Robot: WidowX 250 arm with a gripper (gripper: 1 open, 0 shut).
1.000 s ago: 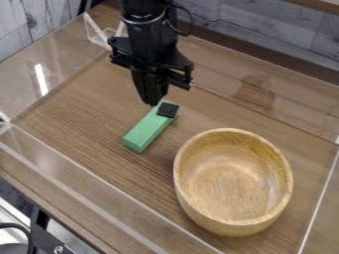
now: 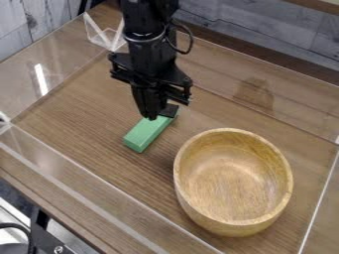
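Note:
My black gripper (image 2: 149, 104) hangs in the upper middle of the view, shut, with nothing visible between its fingers. Just below it, a green block (image 2: 149, 133) with a dark end piece lies at a slant on the wooden surface, its dark end partly behind the gripper. A large beige round bowl (image 2: 232, 203) sits at the lower right, apart from the block.
The wooden table (image 2: 59, 139) is clear to the left and upper right of the block. Clear plastic edges run along the back right, and a black cable lies at the bottom left corner.
The gripper has moved slightly down and toward the viewer, nearer the green block. The block and bowl have not visibly moved.

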